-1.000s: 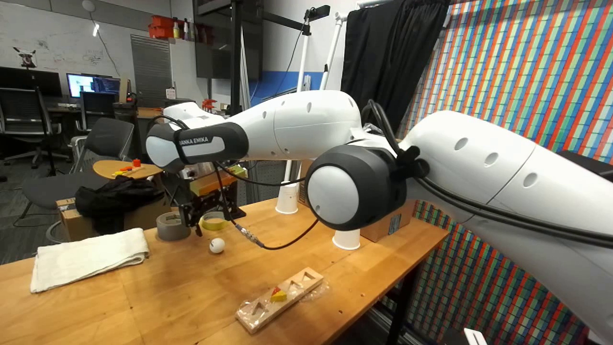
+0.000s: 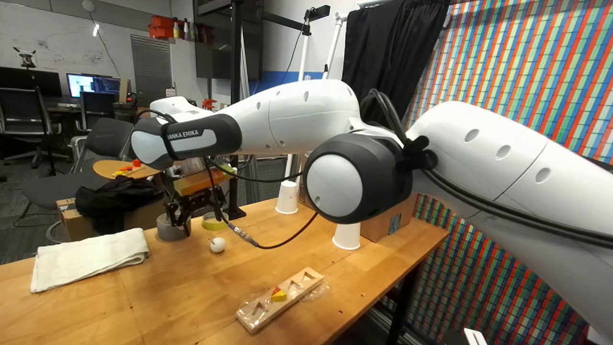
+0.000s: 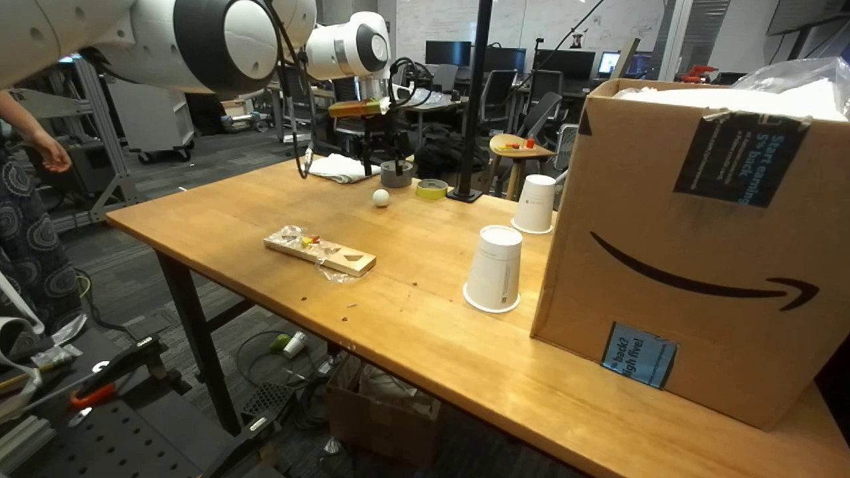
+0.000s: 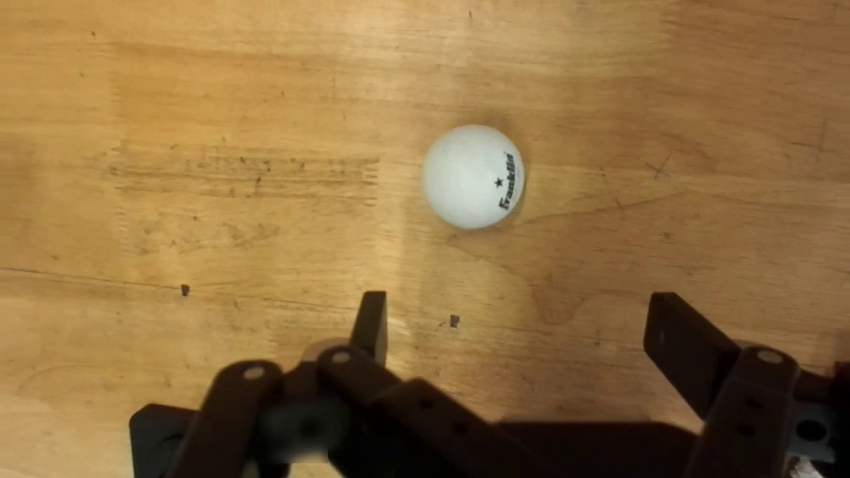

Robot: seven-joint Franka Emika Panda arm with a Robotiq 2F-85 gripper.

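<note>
A white ball (image 4: 473, 176) with "Franklin" printed on it lies on the wooden table. In the wrist view it sits beyond the fingertips, not between them. My gripper is open, its two dark fingers wide apart with only bare tabletop showing between. From exterior view 1, the gripper (image 2: 203, 222) hangs above the far part of the table, near the grey tape roll (image 2: 172, 227) and behind the ball (image 2: 217, 245). In exterior view 2 the ball (image 3: 380, 198) rests in front of the gripper (image 3: 383, 168), clear of it.
A yellow tape roll (image 2: 213, 221) and a folded white cloth (image 2: 90, 258) lie nearby. Closer in is a wooden puzzle board (image 2: 279, 300). Two upturned white cups (image 3: 493, 269) (image 3: 534, 204) stand by a big cardboard box (image 3: 693, 255). Open tabletop surrounds the ball.
In exterior view 1 the arm's far end and gripper have shifted left and slightly up, farther from the ball. The ball lies in nearly the same spot.
</note>
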